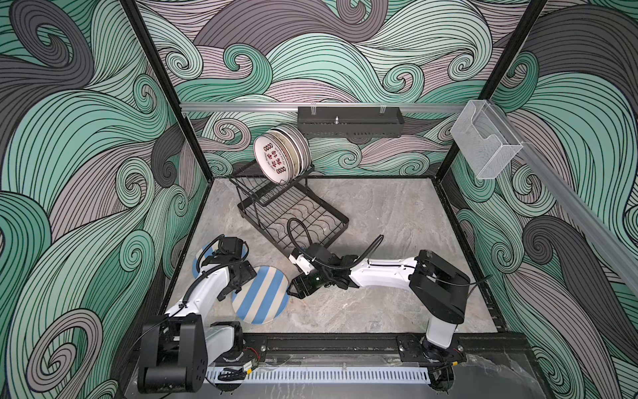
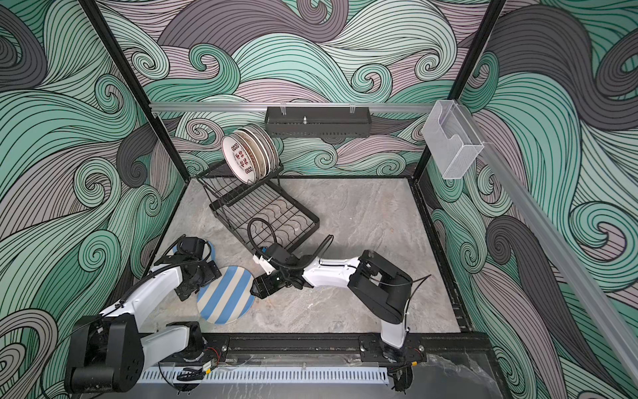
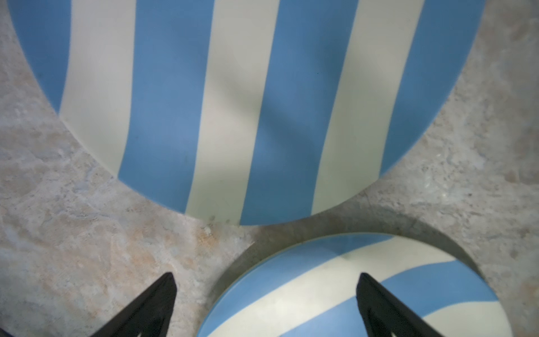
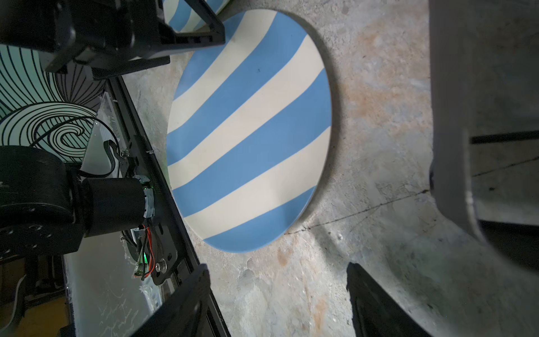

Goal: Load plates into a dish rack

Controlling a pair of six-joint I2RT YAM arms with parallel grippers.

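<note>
A large blue-and-cream striped plate (image 1: 262,296) lies flat on the grey surface between my two arms. A second striped plate (image 3: 314,297) lies beside it, mostly hidden by my left arm from above. My left gripper (image 1: 243,281) hangs at the large plate's left edge; in its wrist view the open fingers (image 3: 147,309) are apart over the second plate, with nothing held. By the large plate's right edge, my right gripper (image 1: 299,287) has its fingers (image 4: 191,303) apart over bare surface. The black dish rack (image 1: 264,233) stands behind, several patterned dishes (image 1: 272,159) upright in its raised back part.
The rack's dark frame (image 4: 452,140) looms close on the right in the right wrist view. Several curved shapes show in the rack's lower part. Free surface (image 1: 398,212) stretches to the right of the rack. A dark wall shelf (image 1: 350,123) hangs at the back.
</note>
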